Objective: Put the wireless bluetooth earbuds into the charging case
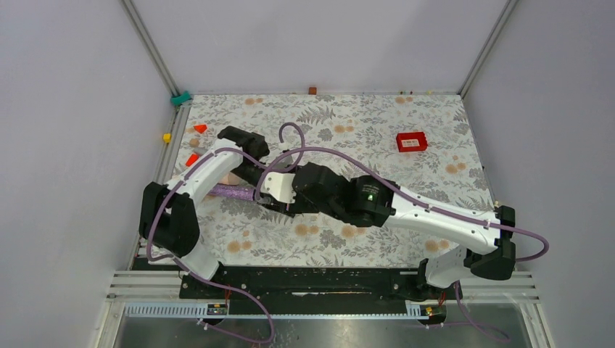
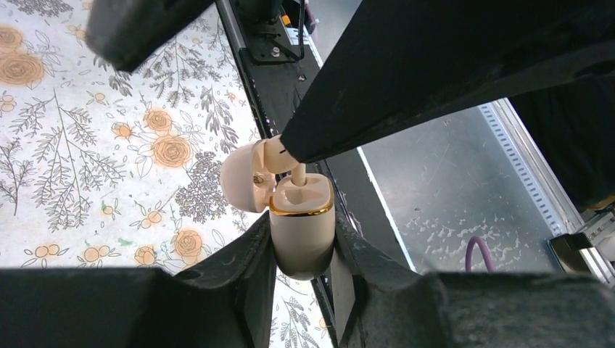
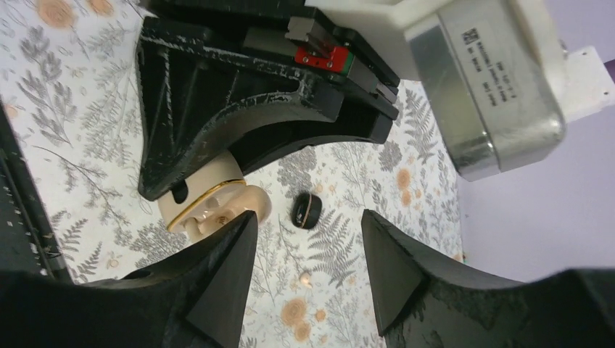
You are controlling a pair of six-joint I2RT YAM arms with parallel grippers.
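Observation:
In the left wrist view my left gripper is shut on the cream charging case (image 2: 301, 232), which has a gold rim and its lid (image 2: 243, 174) swung open. An earbud (image 2: 278, 155) sits at the case's mouth, its stem over the opening; whether it is seated I cannot tell. A black fingertip (image 2: 312, 141) of the right gripper is right beside that earbud. My right gripper stands open in its own wrist view, a wide gap between its fingers. There the case (image 3: 217, 174) is by its left finger. A small pale piece (image 3: 305, 279), perhaps an earbud, lies on the cloth.
A small black round object (image 3: 306, 210) lies on the flowered cloth. The red box (image 1: 411, 142) stands far right, and a purple glittery cylinder (image 1: 232, 191) lies beside the left arm. Both arms crowd together left of centre; the table's back right is mostly free.

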